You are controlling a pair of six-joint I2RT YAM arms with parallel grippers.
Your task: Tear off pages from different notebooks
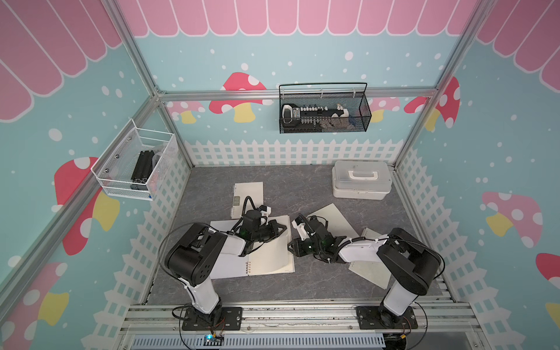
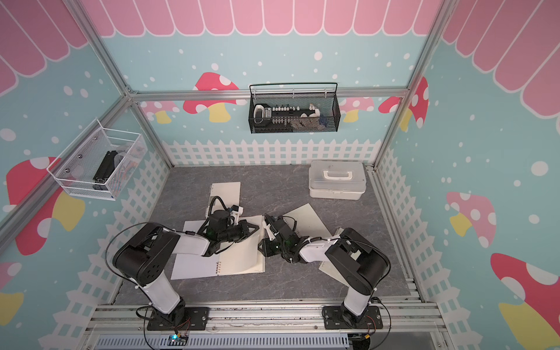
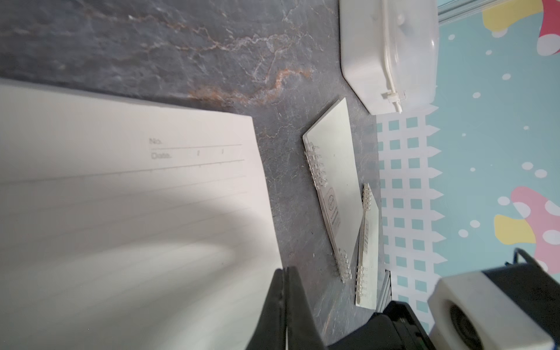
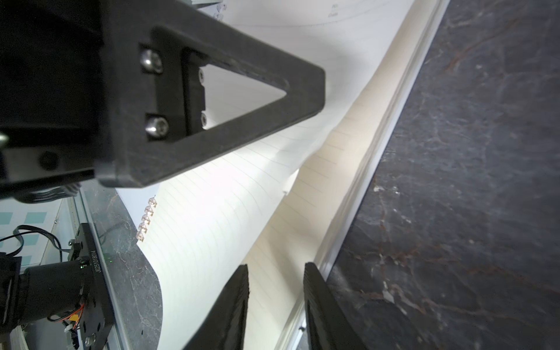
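An open spiral notebook [image 1: 269,259] lies at front centre-left. My left gripper is shut over its upper page, nothing seen between the fingers. The ruled page [image 4: 210,210] is lifted and curved along its outer edge, baring the sheet beneath. My right gripper stands part open at that right edge, fingers apart, no paper clearly between them. The left gripper's frame fills the upper left of the right wrist view.
More notebooks lie at back left [image 1: 248,192], under the right arm [image 3: 332,175] and at far right [image 3: 367,250]. A plastic case [image 1: 361,186] sits back right; mesh baskets hang on the walls. The back middle is clear.
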